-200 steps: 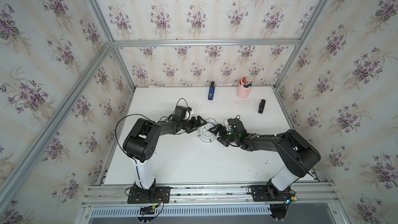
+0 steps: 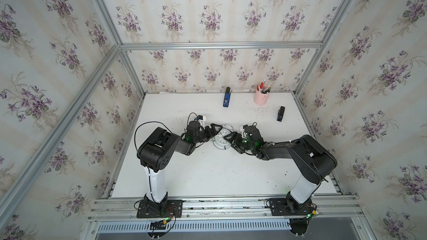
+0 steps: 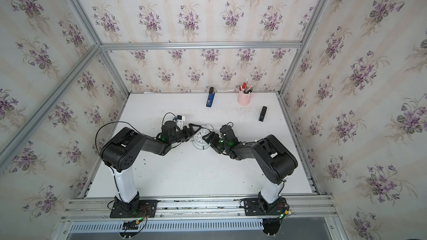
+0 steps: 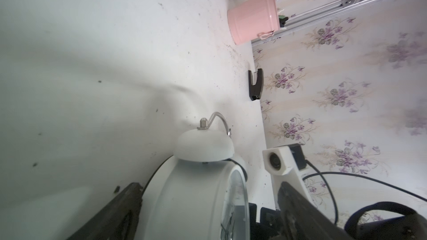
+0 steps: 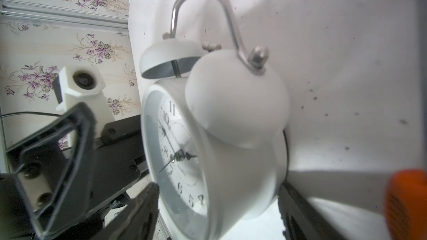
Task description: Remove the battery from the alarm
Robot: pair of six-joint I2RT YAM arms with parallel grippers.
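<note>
The white twin-bell alarm clock (image 2: 221,144) lies on its back at the middle of the table, dial up. Its back is against the tabletop side, so no battery shows. My left gripper stands open at the clock's left side, one finger toward the back and one past the dial side. From the right, my right gripper has its fingers spread around the clock's body (image 5: 240,177), one by the dial rim and one by the back. Whether its pads touch the casing is unclear.
A pink cup (image 2: 261,98) of pens, a blue device (image 2: 226,97) and a black stapler-like object (image 2: 280,113) stand toward the back. A blurred orange object (image 5: 405,204) sits at the right wrist view's edge. The front of the table is clear.
My left arm has moved in to the right, its gripper now closer over the clock. The right arm has shifted slightly left. The clock has barely moved.
</note>
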